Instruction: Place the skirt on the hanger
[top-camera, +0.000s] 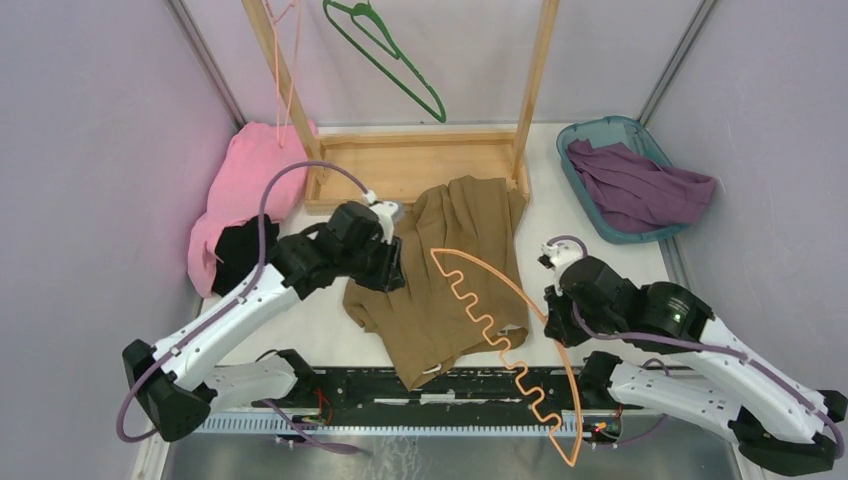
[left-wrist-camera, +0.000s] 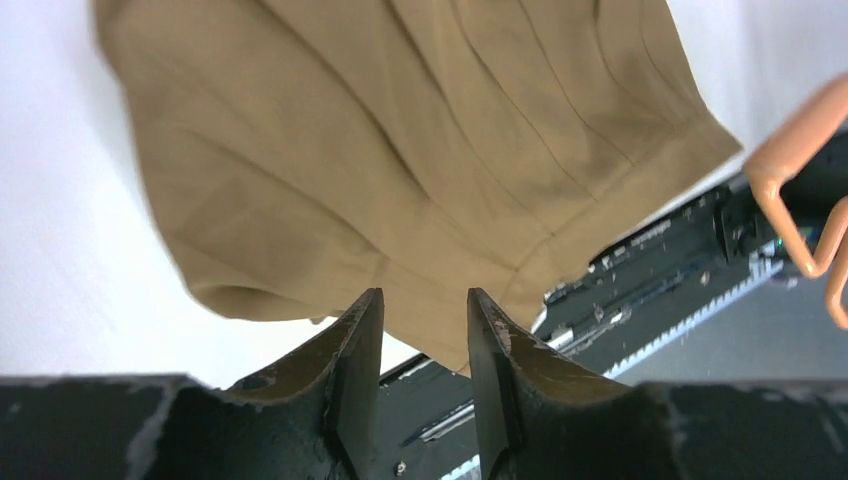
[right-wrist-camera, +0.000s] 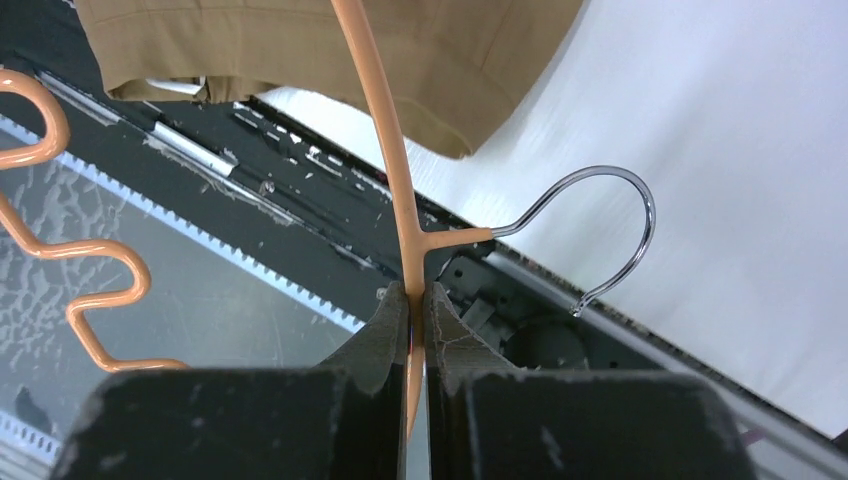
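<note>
An olive-brown skirt (top-camera: 440, 320) (left-wrist-camera: 420, 170) lies spread and wrinkled on the white table. My right gripper (top-camera: 555, 315) is shut on an orange hanger (top-camera: 480, 266) (right-wrist-camera: 385, 110), held by its bar beside the steel hook. The hanger is tilted, its wavy side over the skirt and front edge. My left gripper (top-camera: 390, 270) is over the skirt's left part, its fingers part open with nothing seen between them.
A wooden rack (top-camera: 420, 165) stands at the back with green (top-camera: 390, 75) and pink hangers (top-camera: 282, 80). Pink cloth (top-camera: 250, 160) and black cloth lie left; a teal basket (top-camera: 640, 230) with purple cloth stands back right. Dark rails run along the front edge.
</note>
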